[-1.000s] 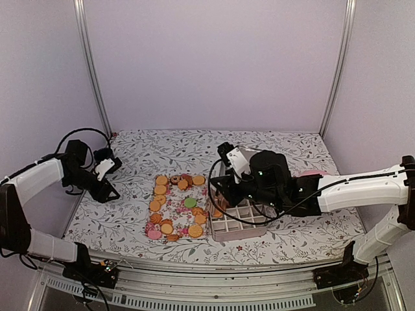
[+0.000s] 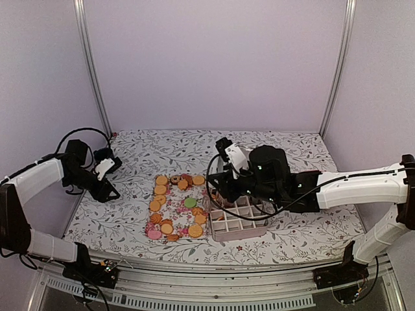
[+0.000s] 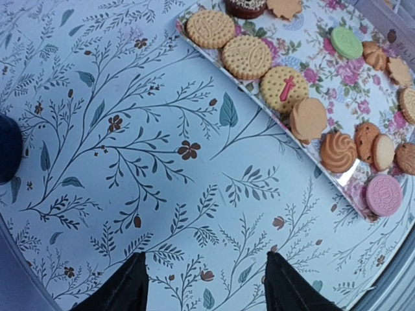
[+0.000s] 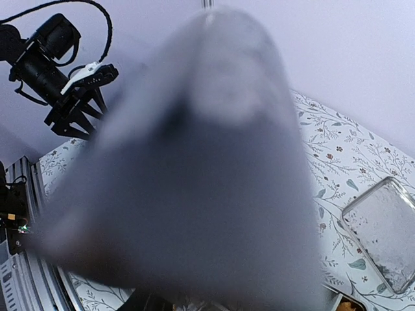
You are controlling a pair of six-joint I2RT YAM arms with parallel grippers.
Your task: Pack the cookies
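Observation:
Assorted cookies lie on a flowered tray in the middle of the table, including a green one and a pink one. My left gripper is part open over bare table left of the tray, nothing between its fingertips. My right gripper hangs over a pink compartment box, which holds some orange cookies; the arm hides part of it. In the right wrist view a large blurred grey shape fills the middle, hiding what that gripper holds.
A silvery empty tray lies behind the box, partly hidden in the top view. The back and left of the table are largely clear. Pale walls enclose three sides.
My right gripper has risen slightly over the compartment box. The left arm has not moved.

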